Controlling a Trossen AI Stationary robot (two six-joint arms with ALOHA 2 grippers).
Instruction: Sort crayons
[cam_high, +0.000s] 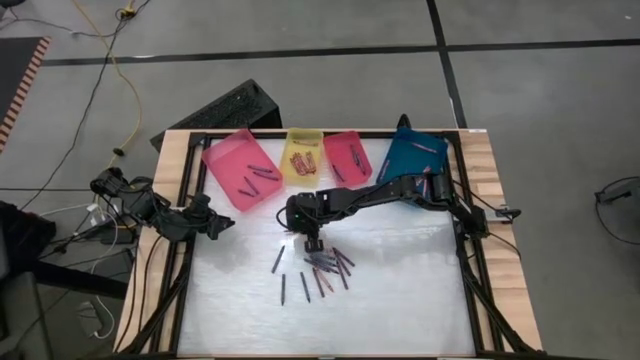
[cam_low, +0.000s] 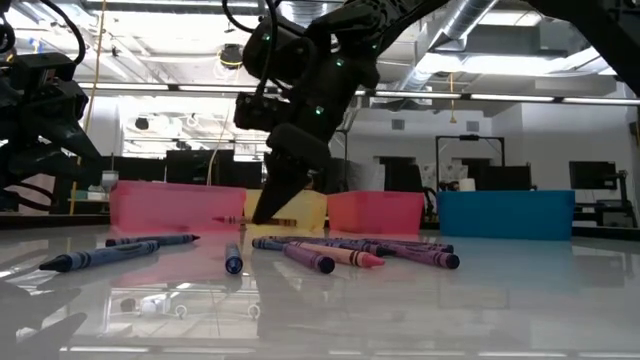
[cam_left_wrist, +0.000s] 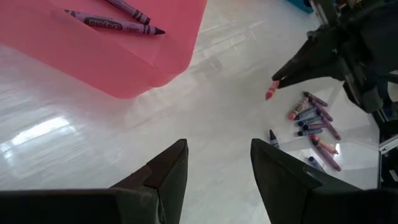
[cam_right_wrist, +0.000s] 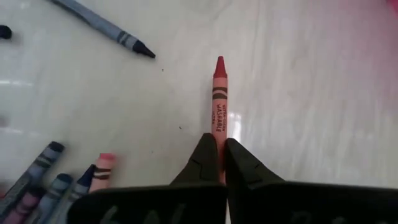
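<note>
My right gripper is shut on a red crayon (cam_right_wrist: 219, 93), whose tip points ahead of the fingers. In the low view that red crayon (cam_low: 235, 220) hangs clear of the table, in front of the bins. A pile of blue, purple and red crayons (cam_high: 330, 264) lies mid-table, just below the right gripper in the high view. Three blue crayons lie apart from it. My left gripper stands open and empty over bare table at the left, near the large pink bin (cam_left_wrist: 168, 68), which has purple crayons (cam_left_wrist: 115, 23) inside.
Along the back edge stand the large pink bin, a yellow bin (cam_high: 302, 134) with red crayons, a smaller pink bin (cam_high: 344, 138) and a blue bin (cam_high: 410, 160), partly behind the right arm. The front and right of the table are clear.
</note>
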